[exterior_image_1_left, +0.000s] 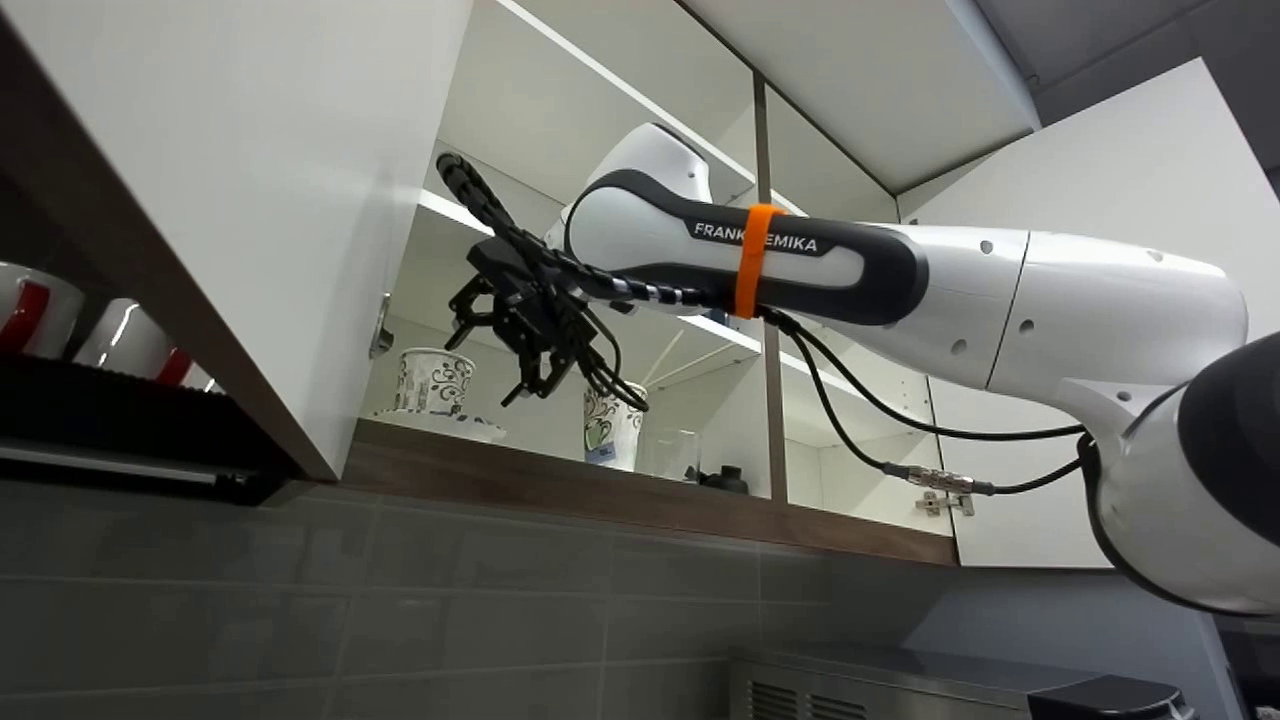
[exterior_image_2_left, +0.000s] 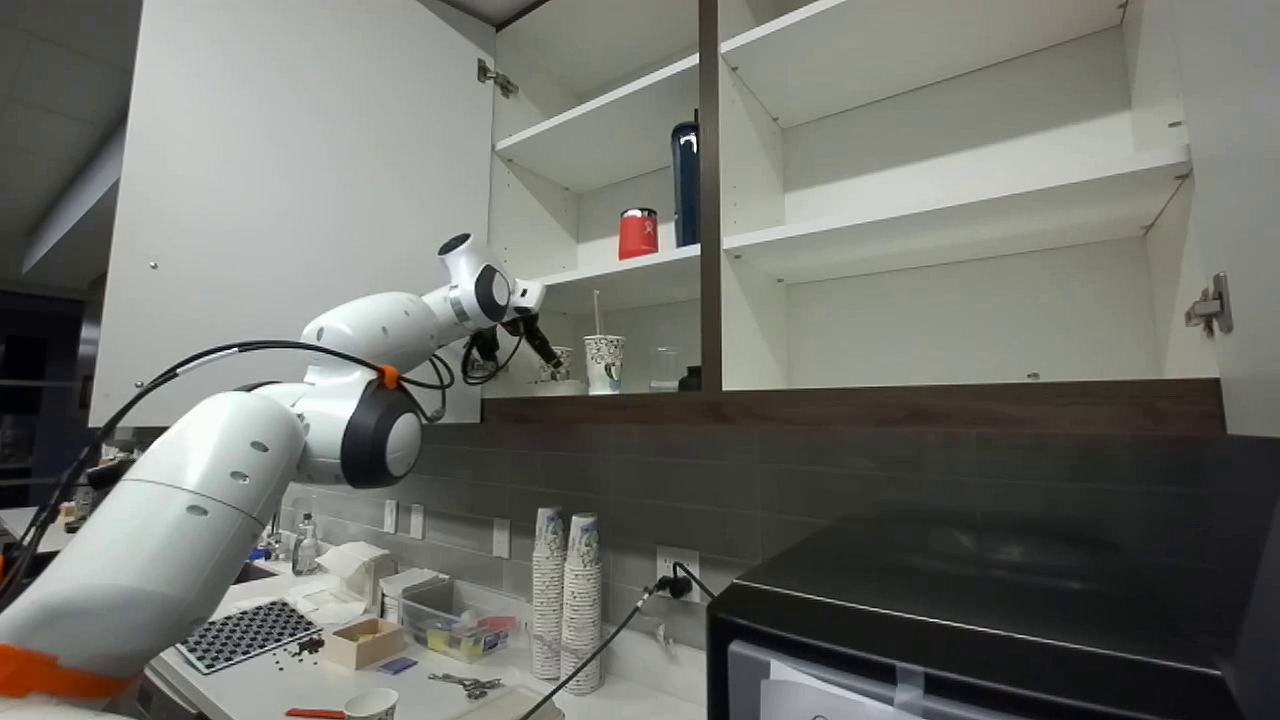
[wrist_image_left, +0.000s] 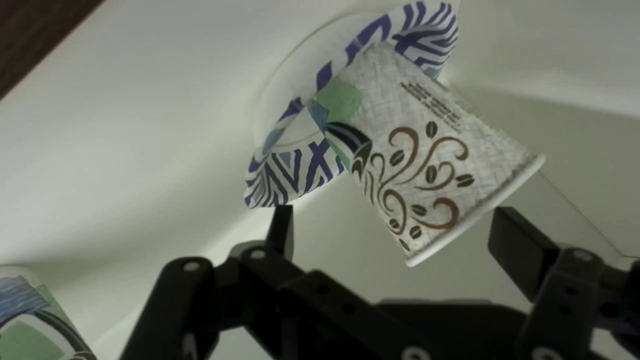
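Note:
A white paper cup (wrist_image_left: 420, 156) with brown swirls and coffee beans stands in a patterned paper bowl (wrist_image_left: 300, 162) on the cabinet's bottom shelf. In exterior view 1 that cup (exterior_image_1_left: 434, 380) and the bowl's rim (exterior_image_1_left: 462, 424) show beside the left door. My gripper (exterior_image_1_left: 489, 362) is open just in front of the cup and a little above it, with its fingers spread. In the wrist view the cup's rim lies beyond the gap between the fingers, and nothing is held. Exterior view 2 partly hides the gripper (exterior_image_2_left: 554, 358) against the cup.
To the right on the same shelf are a second cup (exterior_image_1_left: 613, 430) with a stick in it, a clear glass (exterior_image_1_left: 672, 454) and a small black object (exterior_image_1_left: 725, 480). The open door (exterior_image_1_left: 276, 180) is close on the left. A shelf with a red tumbler (exterior_image_2_left: 638, 233) lies above.

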